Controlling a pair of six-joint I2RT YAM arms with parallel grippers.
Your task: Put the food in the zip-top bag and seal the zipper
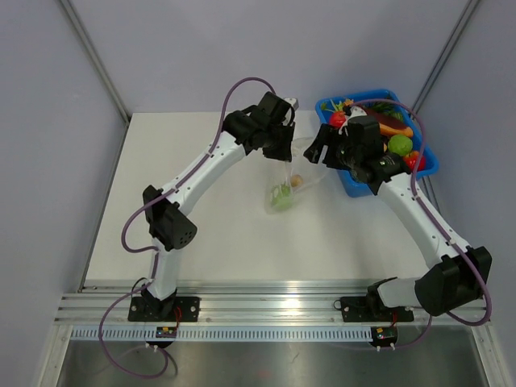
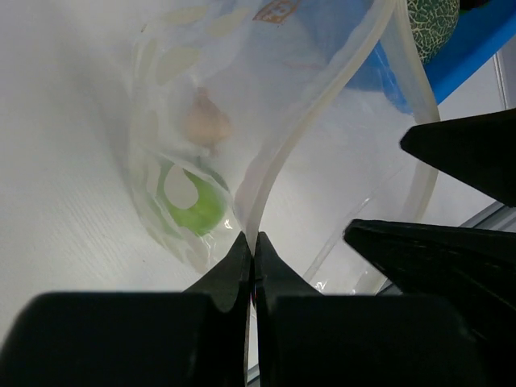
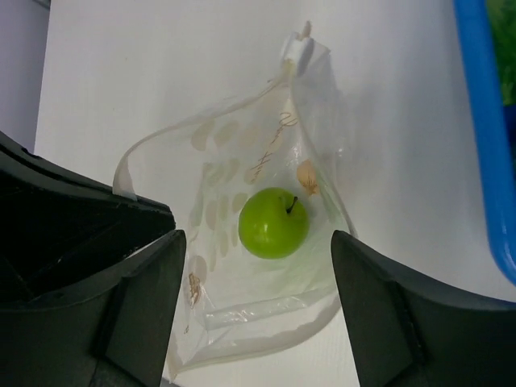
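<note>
The clear zip top bag [image 1: 281,199] stands with its mouth spread. My left gripper is shut on the thin rim of the bag, as the left wrist view shows. A green apple [image 3: 274,223] lies inside the bag. A tan, bulb-shaped food item [image 2: 206,121] is also within it, farther along from the apple. Over the mouth's right side, my right gripper [image 1: 320,155] has its fingers [image 3: 363,274] apart. Nothing is gripped between them; the apple shows deeper down, beyond the gap.
Close behind the right gripper, a blue basket [image 1: 360,190] holds several vegetables and fruits, among them a red tomato [image 1: 337,119] and a green round item [image 1: 400,144]. White table to the left and front is bare.
</note>
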